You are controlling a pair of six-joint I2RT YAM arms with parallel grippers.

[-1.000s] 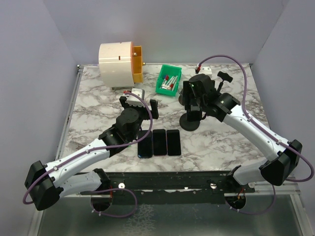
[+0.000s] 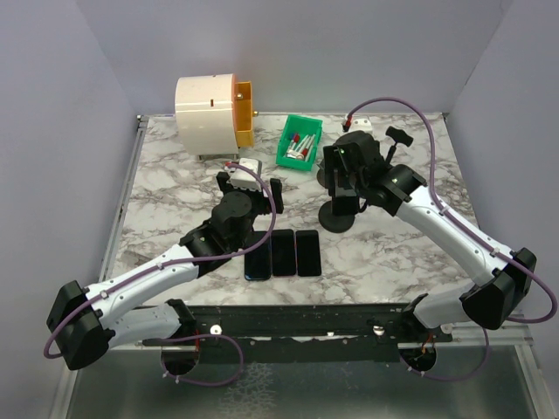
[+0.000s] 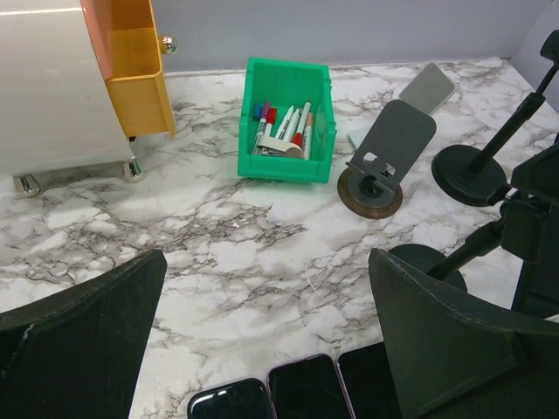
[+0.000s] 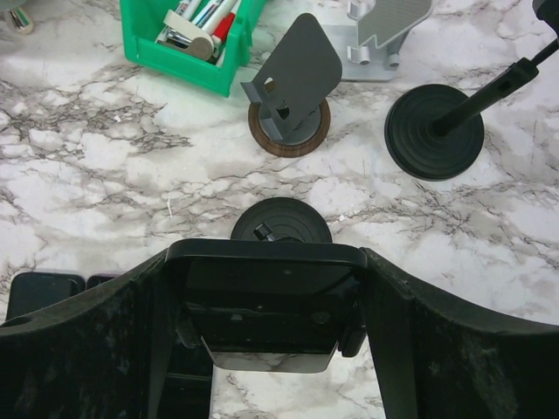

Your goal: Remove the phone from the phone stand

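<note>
A black phone [image 4: 266,305] sits on a black round-based stand [image 2: 335,222], upright in the top view. My right gripper [image 2: 348,166] is at it; in the right wrist view its two fingers flank the phone's sides, and whether they press on it I cannot tell. The stand's base [image 3: 415,262] also shows in the left wrist view. My left gripper [image 2: 251,192] is open over the table, left of that stand, with nothing between its fingers.
Several black phones [image 2: 283,253] lie flat at the front middle. A green bin of markers [image 3: 284,122], a cream-and-yellow cabinet [image 2: 210,113] and other stands [image 4: 293,78] stand at the back. The left of the table is clear.
My left gripper has shifted slightly to the right since a second ago. The right arm looks almost unchanged.
</note>
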